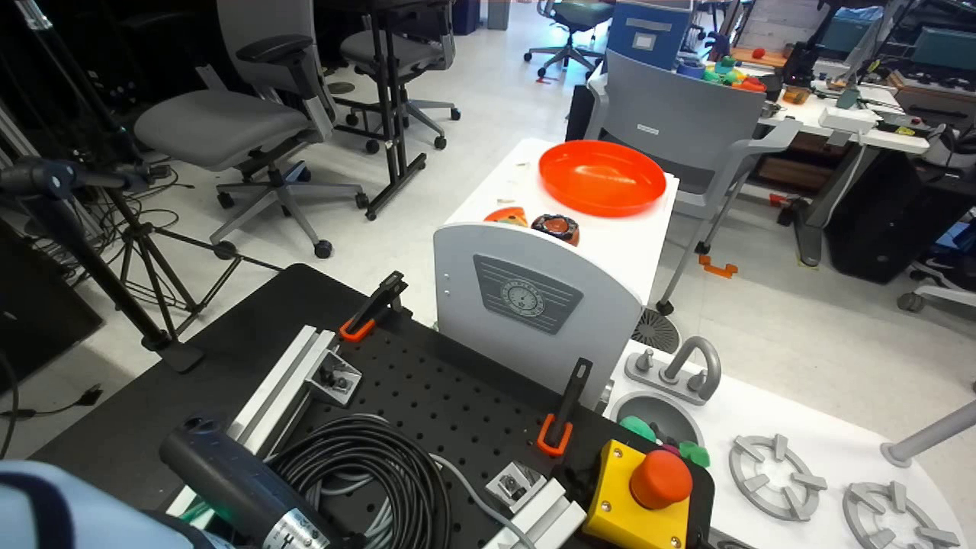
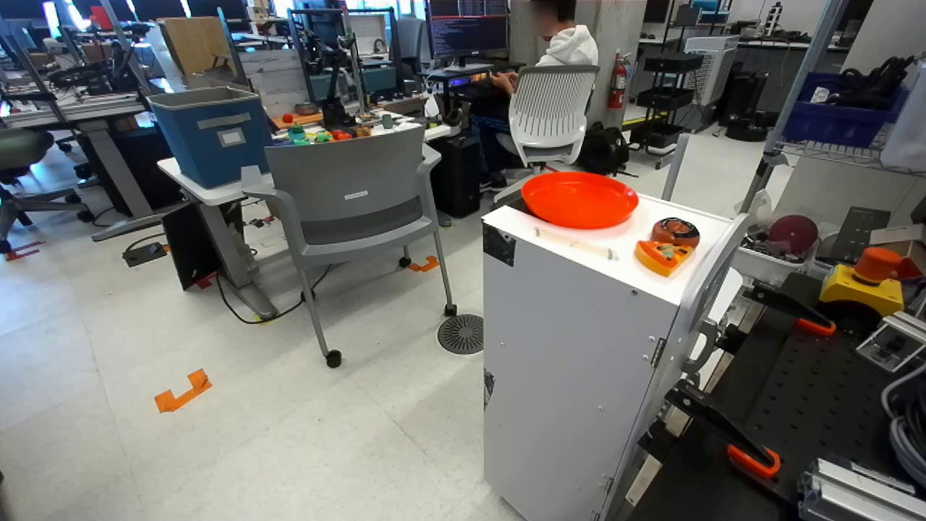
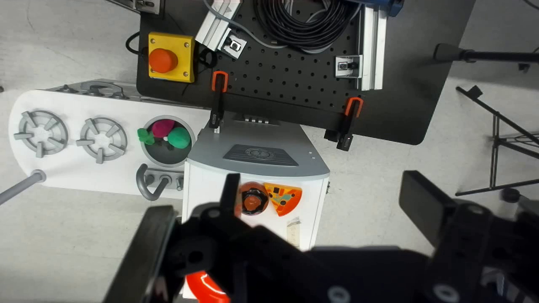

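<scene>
A toy pizza slice point(image 3: 284, 198) lies beside a round dark-and-orange toy point(image 3: 253, 199) on the white cabinet top, close to its grey panel. Farther along the same top is a red-orange plate point(image 2: 579, 200), looking empty in both exterior views; my hand hides most of it in the wrist view. Green and magenta toys point(image 3: 162, 128) rest in the small round sink point(image 3: 166, 160). My gripper looks open, its dark fingers wide apart above the cabinet. Nothing appears held between them. Neither exterior view shows the gripper.
A black pegboard table point(image 3: 283, 81) adjoins the cabinet and carries coiled cable point(image 3: 308, 25), metal rails and two clamps. The yellow stop box point(image 3: 172, 57) sits at its corner. A faucet point(image 3: 157, 182) stands by the sink, near two toy burners point(image 3: 101, 136).
</scene>
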